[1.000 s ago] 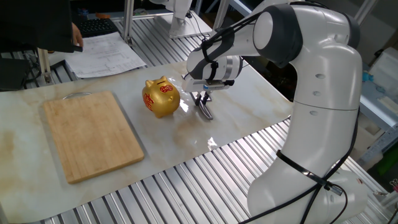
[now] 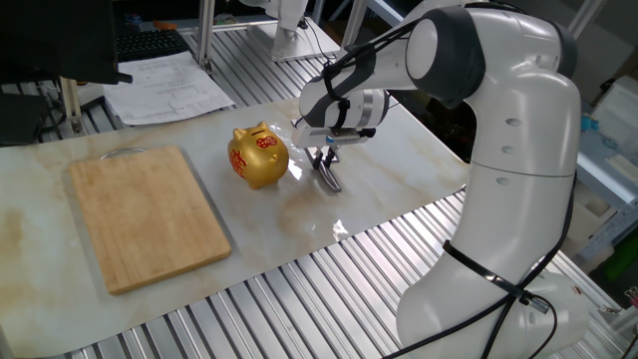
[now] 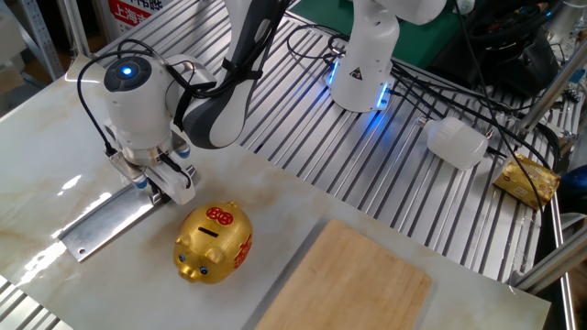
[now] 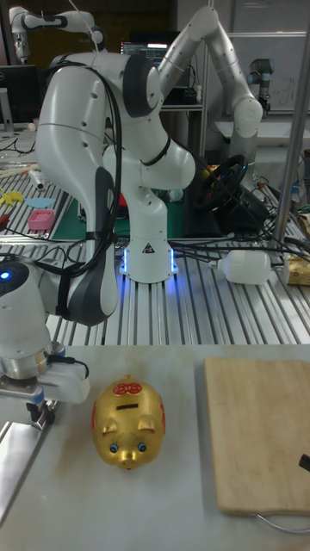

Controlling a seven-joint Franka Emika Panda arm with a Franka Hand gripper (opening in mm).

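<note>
My gripper (image 2: 325, 156) points down low over the table, right of the golden piggy bank (image 2: 258, 156) in exterior view 1. Its fingers are at one end of a long, flat metal blade, probably a cleaver (image 3: 110, 220), whose curved metal handle (image 2: 330, 179) shows just below them. The blade looks to lie flat on or very near the tabletop. Whether the fingers are closed on the handle or only around it is not clear. The piggy bank (image 3: 213, 242) stands upright, apart from the gripper (image 3: 168, 188). A wooden cutting board (image 2: 148, 216) lies flat to the left of it.
The marble-look tabletop (image 2: 289, 239) is clear between piggy bank and front edge, with slatted metal rails (image 2: 329, 304) alongside. Papers (image 2: 164, 90) lie at the back. A large white light bulb (image 3: 456, 143) and a gold box (image 3: 527, 181) sit on the rails near my arm's base (image 4: 150, 262).
A person's hand by the keyboard at the back left has withdrawn out of view. My arm, the metal blade, the piggy bank and the board have not visibly moved.
</note>
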